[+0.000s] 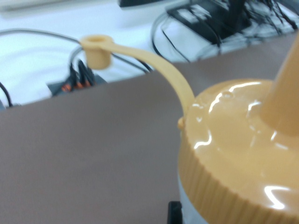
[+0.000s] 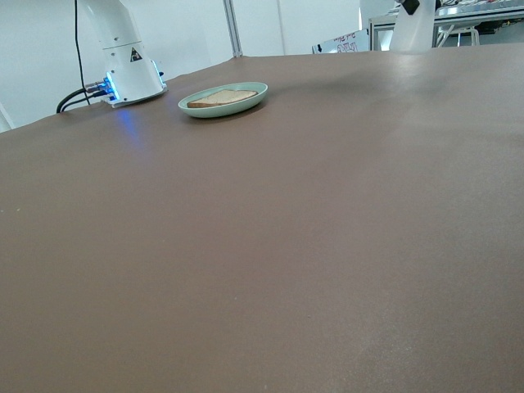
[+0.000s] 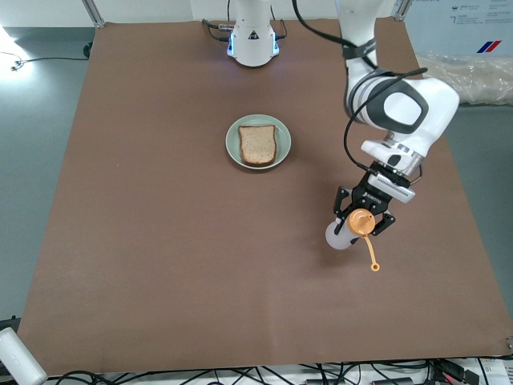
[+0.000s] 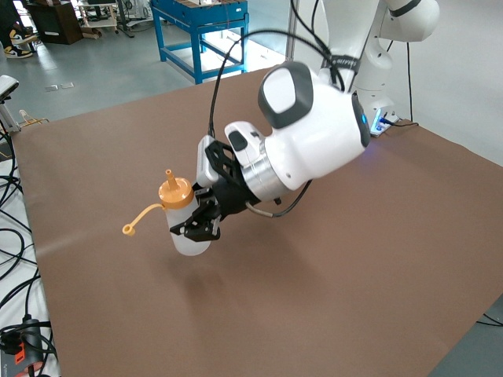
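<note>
My gripper (image 4: 196,220) is shut on a squeeze bottle (image 4: 189,243) with a translucent body and an orange cap (image 3: 361,222), whose strap and stopper hang off to one side. It is held over the right part of the brown table in the camera left view. In the wrist view the cap (image 1: 224,149) fills the lower right, hiding most of the fingers. A pale green plate (image 3: 282,140) with a slice of bread (image 3: 256,144) lies up and to the left of the bottle, also seen on the plate (image 2: 246,90) in the top view.
A white robot base (image 3: 252,44) with cables stands at the table's back edge. Cables and black boxes lie along the near edge, beside a white cylinder (image 3: 20,357). The brown tabletop (image 3: 200,257) is otherwise clear.
</note>
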